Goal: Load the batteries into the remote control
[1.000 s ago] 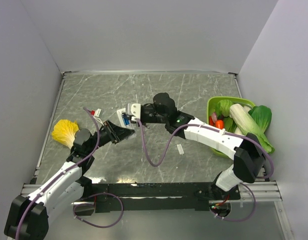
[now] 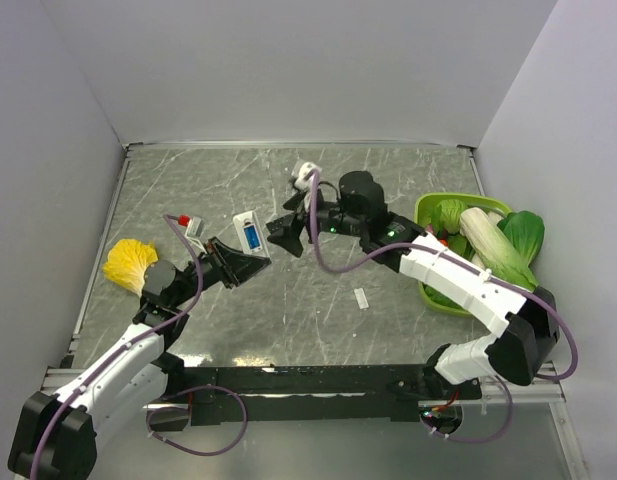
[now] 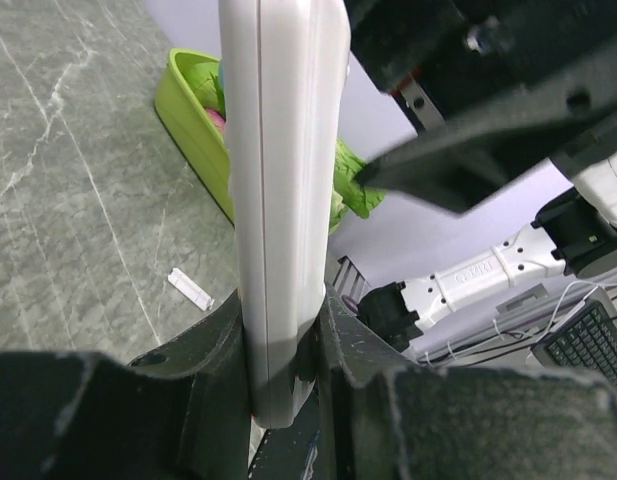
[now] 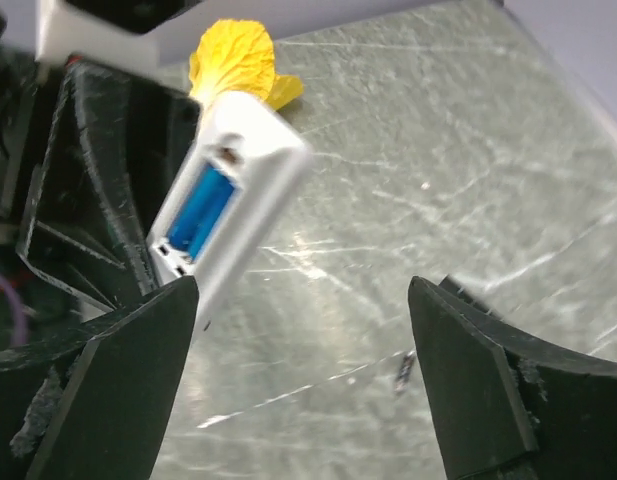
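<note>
The white remote control (image 2: pixel 250 234) is held up off the table by my left gripper (image 2: pixel 252 262), which is shut on its lower end. In the left wrist view the remote (image 3: pixel 283 180) rises edge-on between the fingers. Its open battery bay shows in the right wrist view, with blue battery (image 4: pixel 201 210) inside; whether that is one cell or two, I cannot tell. My right gripper stands open to the right of the remote, nothing between its fingers. The small white strip (image 2: pixel 361 298), perhaps the battery cover, lies on the table.
A green basket of vegetables (image 2: pixel 424 207) stands at the right. Yellow leafy cabbage (image 2: pixel 130 264) lies at the left, and a red-tipped white camera mount (image 2: pixel 191 226) is on the left arm. Two dark items, one being a short piece (image 4: pixel 405 371), lie on the table. The table's back is clear.
My right gripper was over the remote; it has since drawn away to the right, uncovering the blue battery bay. The left gripper and remote have stayed in place.
</note>
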